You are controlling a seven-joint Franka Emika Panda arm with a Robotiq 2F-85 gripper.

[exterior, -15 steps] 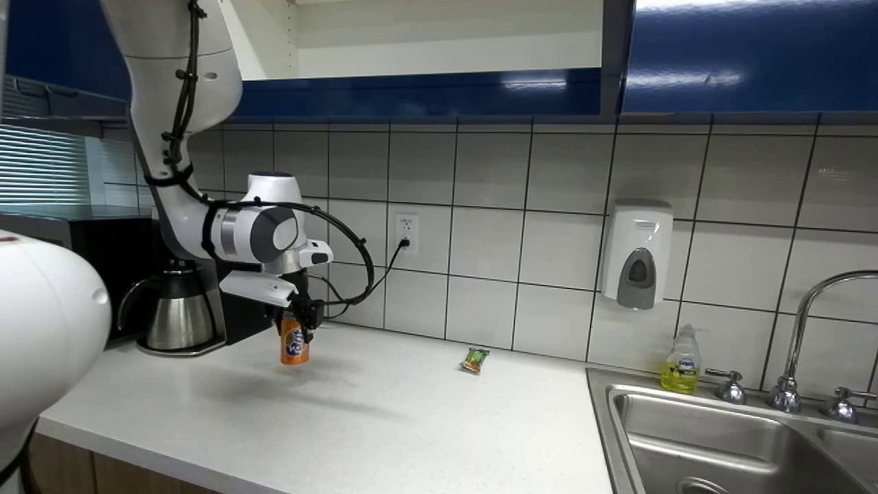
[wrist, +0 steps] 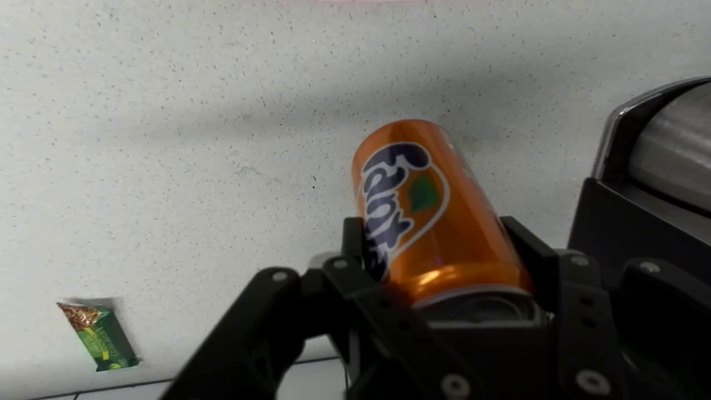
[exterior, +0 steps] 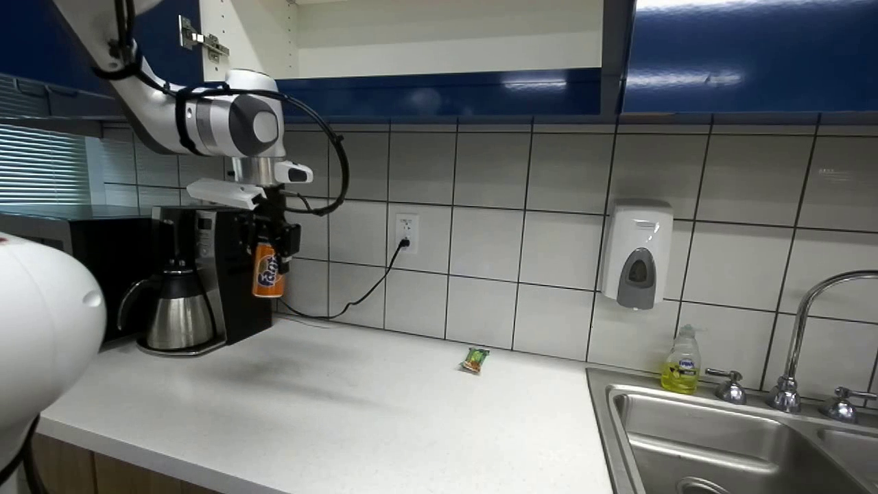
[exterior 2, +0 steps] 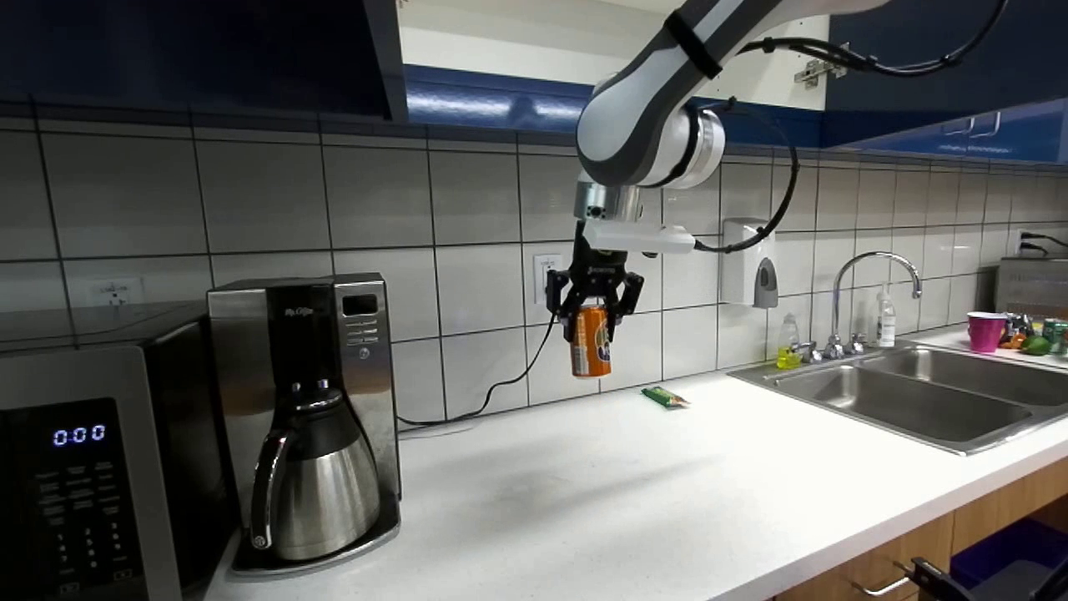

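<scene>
An orange Fanta can (exterior: 267, 273) hangs upright in the air, well above the white counter (exterior: 387, 412). My gripper (exterior 2: 596, 309) is shut on the upper part of this can, one finger on each side. In the wrist view the can (wrist: 426, 200) lies between the two dark fingertips of the gripper, its lettering toward the camera and its top end close to the palm. From the second exterior view, the can (exterior 2: 591, 345) shows clear of the counter, in front of the tiled wall.
A coffee maker (exterior 2: 365, 381) with a steel carafe (exterior 2: 325, 491) stands close beside the can, next to a microwave (exterior 2: 90, 461). A green snack bar (exterior: 475, 359) lies near the wall. Overhead is an open cabinet (exterior: 444, 41). The sink (exterior: 716, 436) is at right; mid-counter is clear.
The gripper has risen with the can and shifted left in the first exterior view, toward the coffee maker. The can stays held; the snack bar has not moved.
</scene>
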